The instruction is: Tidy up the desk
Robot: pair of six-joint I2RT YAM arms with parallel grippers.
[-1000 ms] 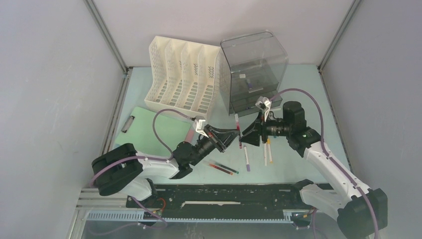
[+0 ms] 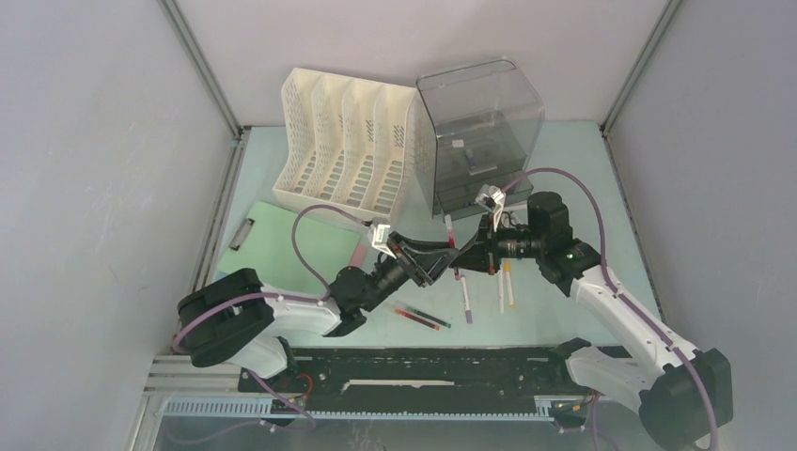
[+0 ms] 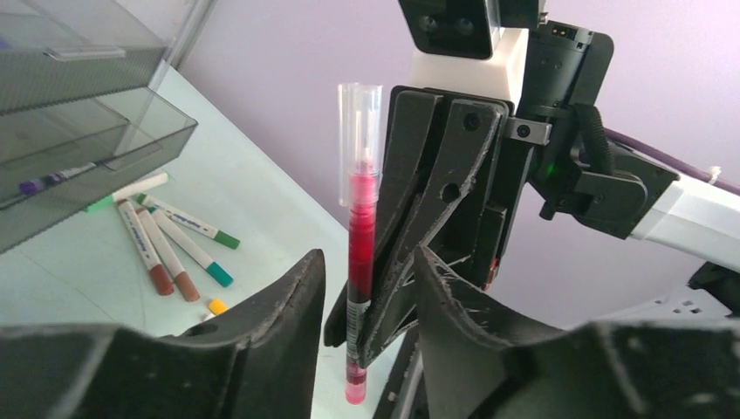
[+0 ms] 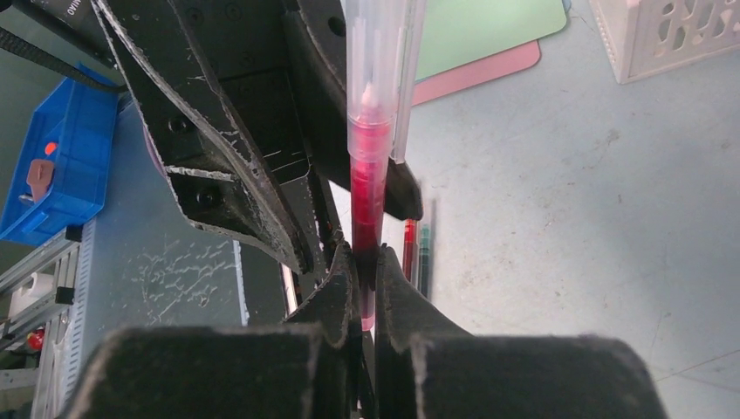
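A pink pen (image 3: 360, 236) with a clear cap stands upright between my two grippers. My right gripper is shut on the lower part of this pen. Around it, the left gripper has its fingers spread apart, with the pen in the gap and a space on each side. From above, both grippers (image 2: 456, 258) meet over the middle of the desk. A red pen (image 4: 408, 249) and a green pen (image 4: 424, 262) lie side by side on the desk. Brown, green, teal and yellow-ended markers, such as the brown marker (image 3: 145, 246), lie in front of the drawers.
A white slotted rack (image 2: 343, 141) and a clear drawer box (image 2: 479, 132) stand at the back. One pulled-out drawer (image 3: 96, 175) holds a purple marker (image 3: 54, 180). At left lie a green clipboard (image 2: 282, 246) and a pink board (image 4: 476, 72). Bare desk remains at far right.
The right gripper has come in and shut on the pink pen. The left gripper, shut on that pen earlier, has opened. The pen stays nearly in place.
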